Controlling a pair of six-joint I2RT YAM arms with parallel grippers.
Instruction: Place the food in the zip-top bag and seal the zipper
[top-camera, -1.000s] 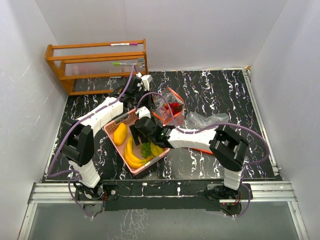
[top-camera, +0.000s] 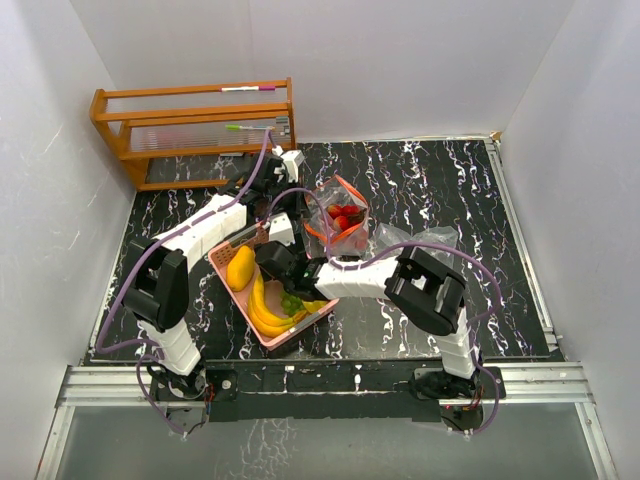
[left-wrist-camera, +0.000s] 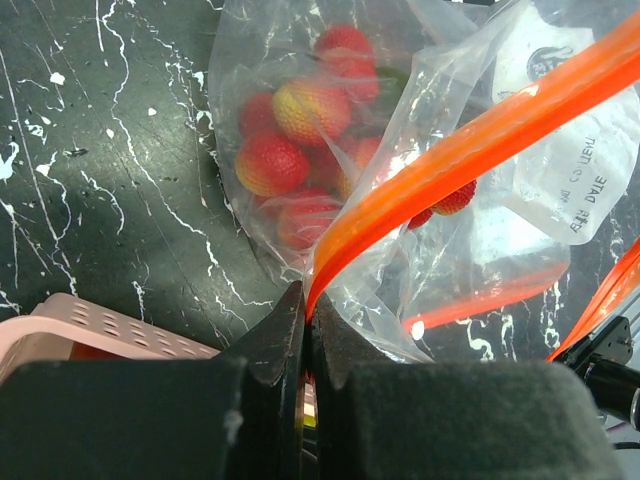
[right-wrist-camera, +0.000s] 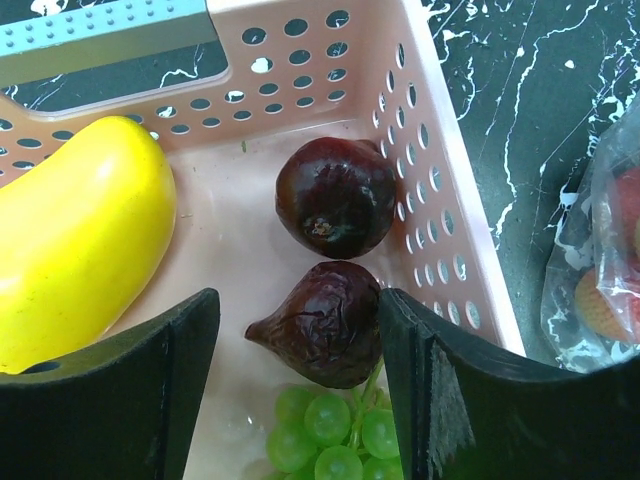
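The clear zip bag (left-wrist-camera: 290, 215) has an orange zipper edge (left-wrist-camera: 430, 185), and several red-yellow fruits (left-wrist-camera: 272, 165) lie inside it. My left gripper is shut on that orange edge at the near corner of its mouth. Over the pink basket (top-camera: 232, 290), my right gripper is partly open around a dark pear-shaped fruit (right-wrist-camera: 325, 325). Its right finger (right-wrist-camera: 400, 340) overlaps the fruit's side; a gap shows at the left finger (right-wrist-camera: 195, 340). A dark round fruit (right-wrist-camera: 335, 197), a yellow mango (right-wrist-camera: 85, 240) and green grapes (right-wrist-camera: 325, 425) lie close by.
Bananas (top-camera: 262, 312) rest in the basket's near part. Another clear bag (top-camera: 435, 238) lies flat right of the filled one, partly under my right arm. A wooden rack (top-camera: 195, 115) stands at the back left. The table's right side is bare.
My right arm has shifted left, its gripper moving slightly left and nearer over the basket. The left arm and the bag it holds stay put.
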